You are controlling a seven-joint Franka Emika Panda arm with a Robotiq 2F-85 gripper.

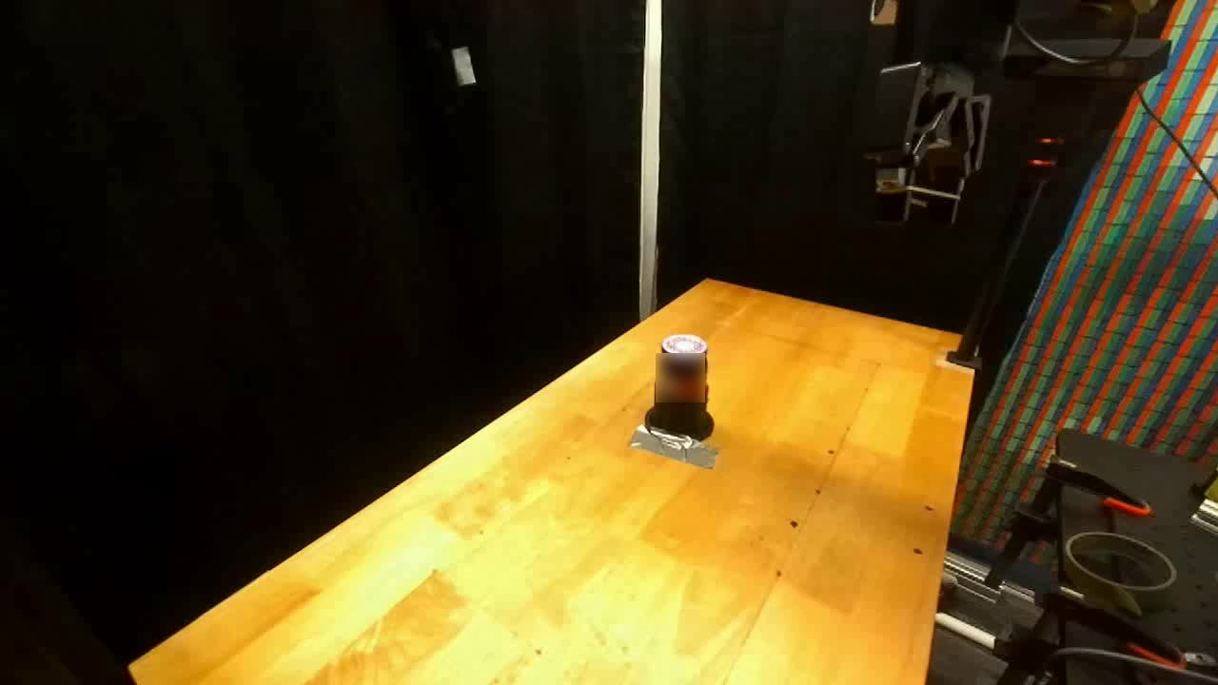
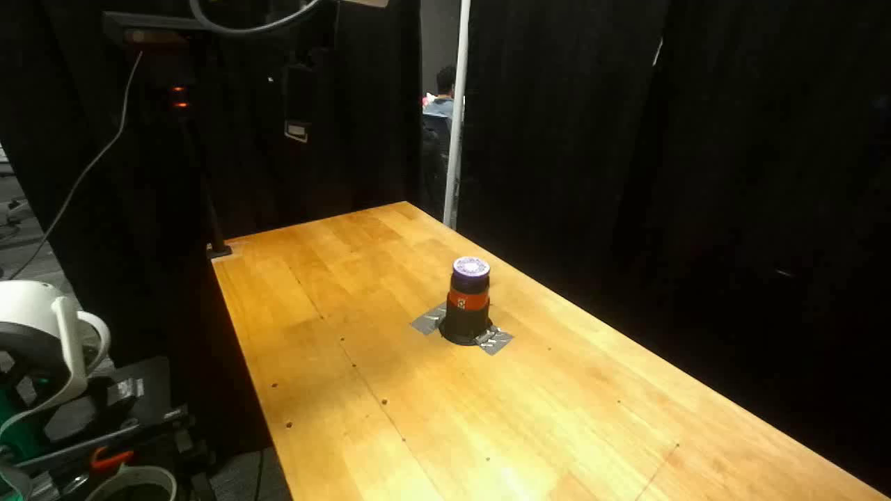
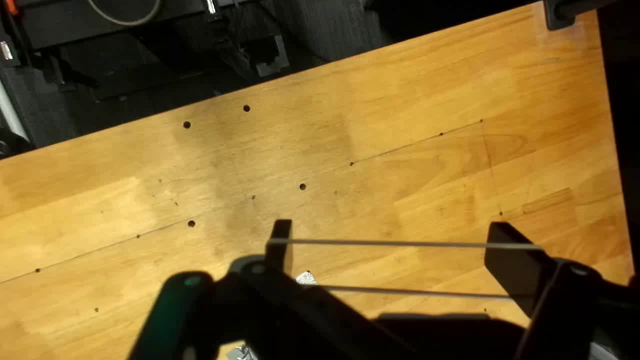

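Note:
A can with a pale lid and an orange band stands upright in a black round base on the wooden table. Grey tape lies on the table at that base. My gripper appears not only in the wrist view, its fingers wide apart over the table. A thin grey band runs taut across the gap from finger to finger, showing as two nearly parallel strands. The can is not visible in the wrist view, though bits of tape show beside the left finger.
A black pole foot is fixed at a table corner. Beside one long edge stands a dark cart with clamps and a roll of tape. Most of the tabletop is bare; black curtains hang behind.

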